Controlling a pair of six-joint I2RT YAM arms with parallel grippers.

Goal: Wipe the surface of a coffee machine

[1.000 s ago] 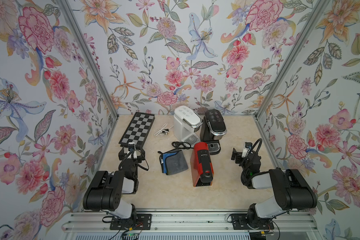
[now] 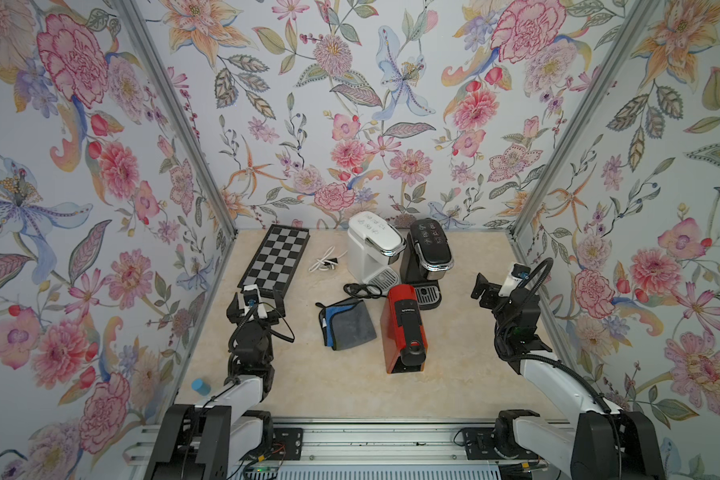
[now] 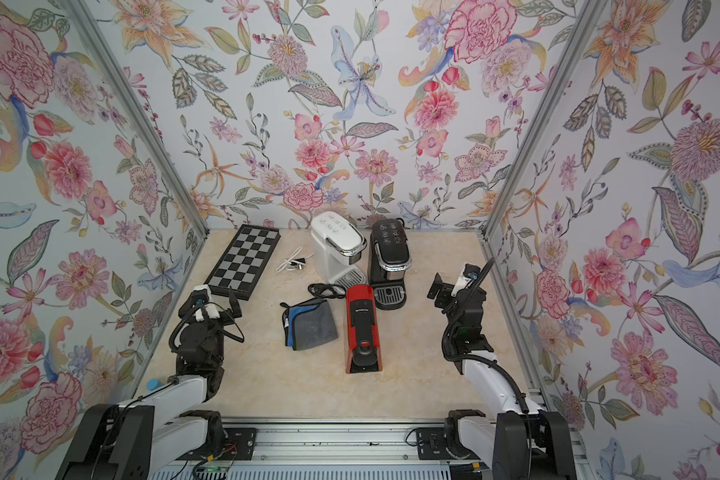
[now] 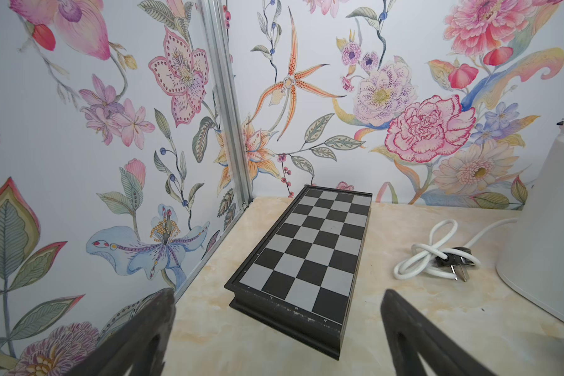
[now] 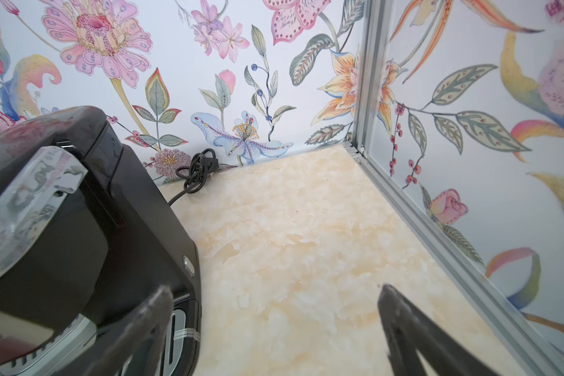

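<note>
A red coffee machine (image 2: 408,328) with a dark top stands in the middle of the table. Left of it lies a folded grey and blue cloth (image 2: 350,324), flat on the table. Behind are a white coffee machine (image 2: 374,244) and a black coffee machine (image 2: 429,252). Over the table's left side, my left gripper is open and empty, facing the chessboard. My right gripper stands open at the right, nothing between its fingers, with the black machine at the left of its wrist view. Both are well apart from the cloth.
At the back left lies the chessboard (image 2: 274,260), with a tied white cord (image 4: 432,253) beside it. A black cable (image 2: 364,290) is coiled behind the cloth. One small blue object (image 2: 201,387) sits near the left front. Bare table shows at the right and front.
Both arms have shifted since about a second ago. My left gripper has gone slightly left, my right gripper outward to the right and farther back. The cloth and machines have not moved.
</note>
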